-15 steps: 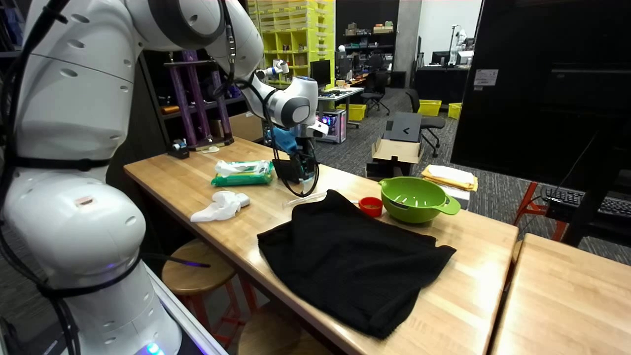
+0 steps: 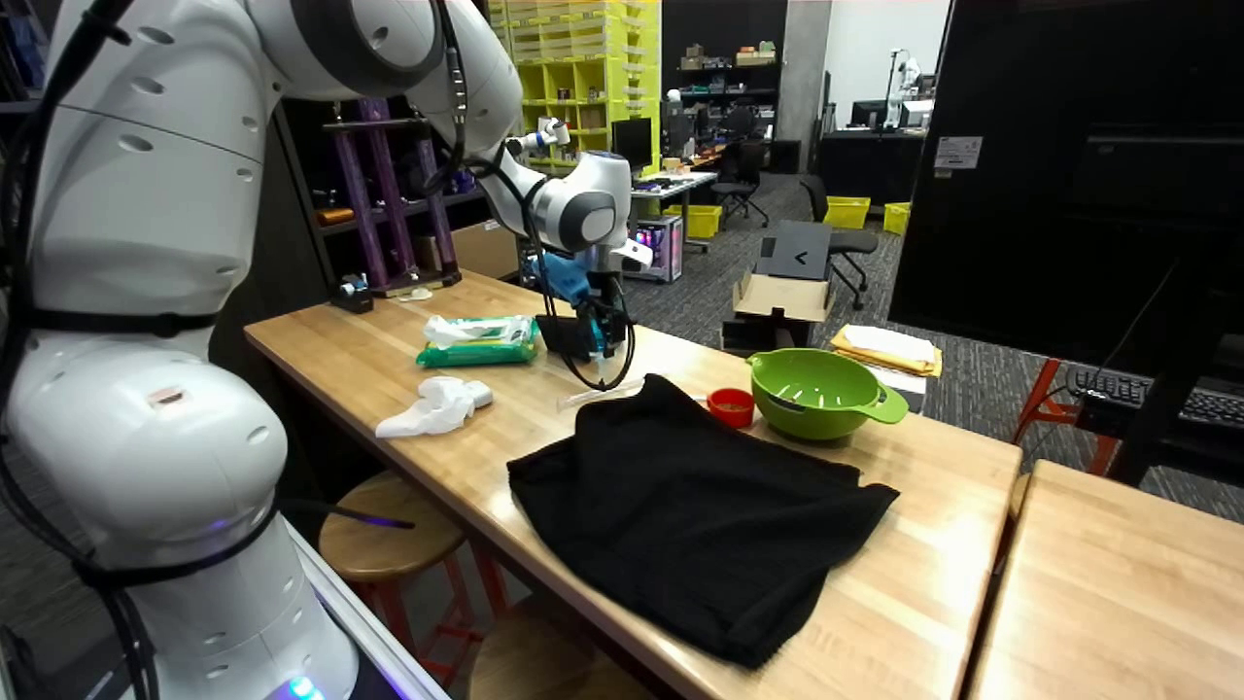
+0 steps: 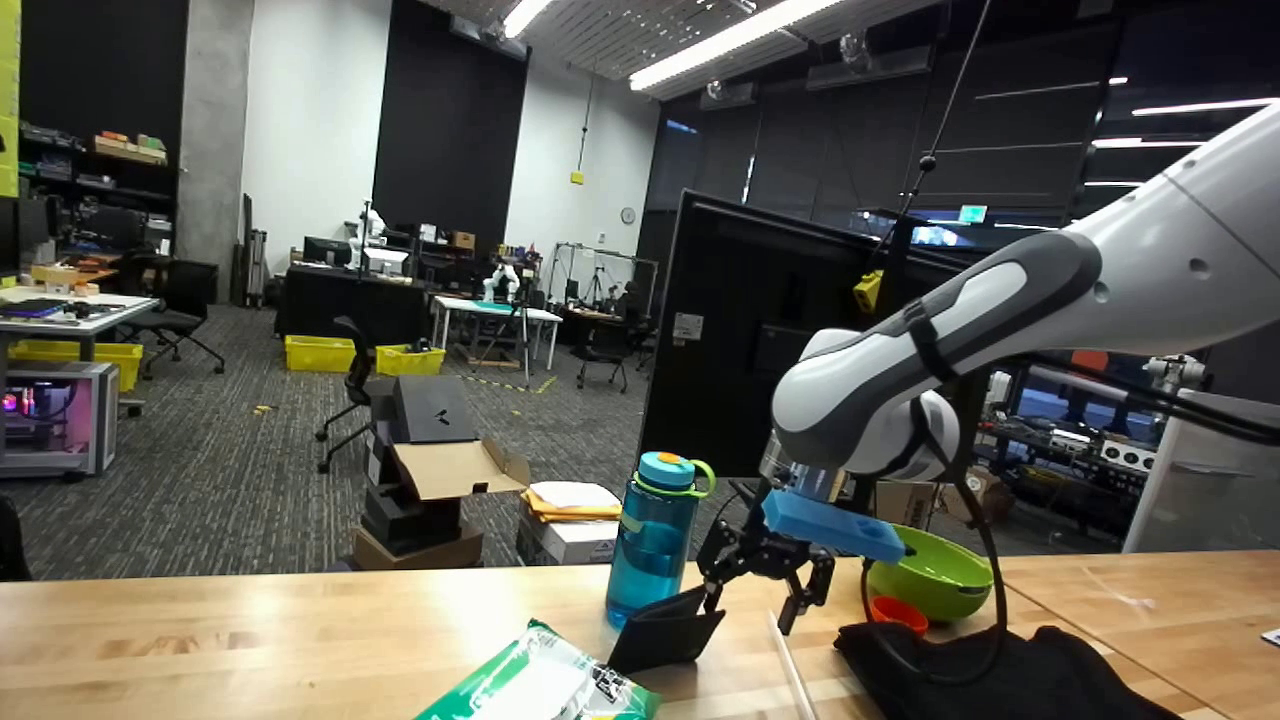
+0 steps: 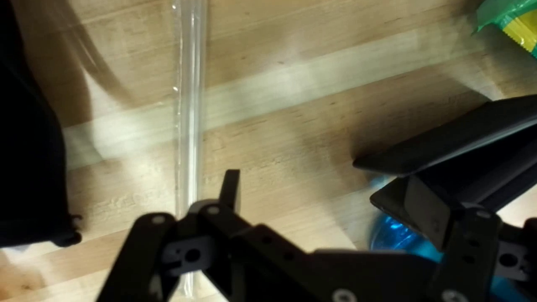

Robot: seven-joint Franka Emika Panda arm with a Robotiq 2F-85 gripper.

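Note:
My gripper (image 3: 750,610) points down above the wooden table with its fingers spread wide. In the wrist view bare table shows between the fingertips of my gripper. A folded black case-like object (image 3: 666,631) stands beside one finger, which overlaps its edge in the wrist view; whether they touch I cannot tell. Behind it stands a teal bottle (image 3: 651,546) with a blue lid. A clear thin tube or packet (image 4: 190,105) lies on the table near the other finger. The black cloth (image 2: 711,513) is spread to that side.
A green colander (image 2: 811,391) and a small red cup (image 2: 731,406) stand past the cloth. A green wipes pack (image 2: 478,350) and a crumpled white tissue (image 2: 429,410) lie on the opposite side. Bare table (image 2: 921,560) shows beyond the cloth.
In exterior view 1 the gripper and its hanging cable have shifted slightly to the right, and more blue shows around the gripper. The objects on the table look unmoved.

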